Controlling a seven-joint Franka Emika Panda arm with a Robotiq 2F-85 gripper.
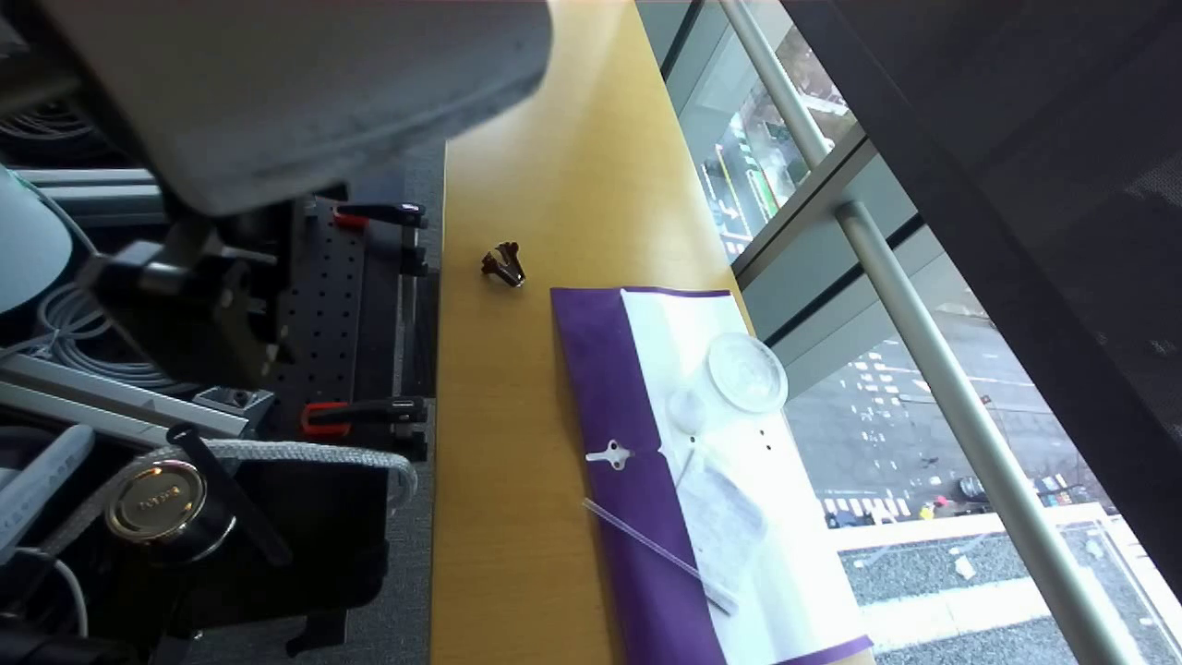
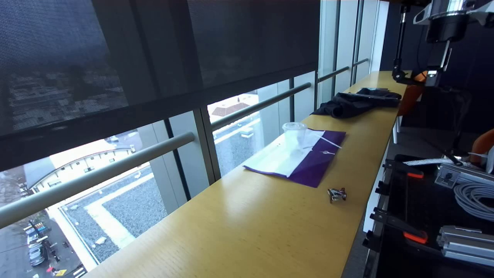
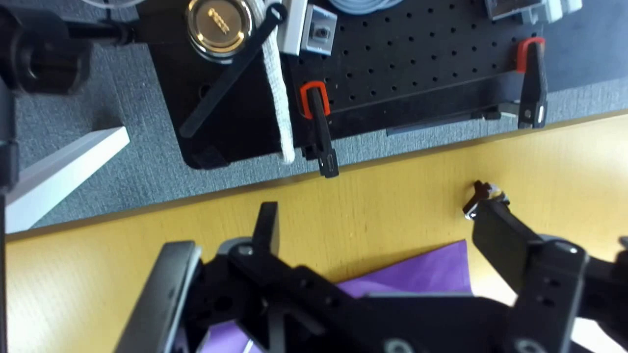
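Observation:
My gripper stands open in the wrist view, its two fingers wide apart with nothing between them. Below it in that view lies the wooden ledge, and a small dark staple remover shows just beyond the right finger. In exterior view 1 the staple remover rests on bare wood, apart from the purple and white sheet. On that sheet are a clear plastic cup, a clear straw and a small white key-like piece. Part of the gripper is hidden by the arm there.
Windows with a metal rail line one side of the ledge. Along the other run a black perforated board and red-tipped clamps. A dark cloth lies farther along. The ledge is bare near the camera.

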